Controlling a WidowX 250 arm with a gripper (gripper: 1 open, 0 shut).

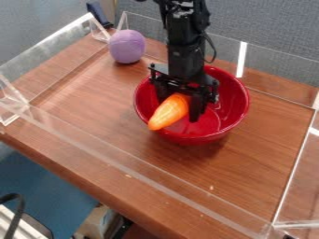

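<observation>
My black gripper [184, 89] reaches down into a red bowl [227, 121] on the wooden table. An orange carrot-like object [167, 114] lies at the gripper's fingertips, inside the left part of the bowl, its pale tip toward the front left. The fingertips are partly hidden by the arm and the object, so whether they are closed on it is unclear.
A purple ball [126, 46] sits behind and to the left of the bowl. Clear low walls edge the wooden table [100, 149]. The table's left and front areas are free.
</observation>
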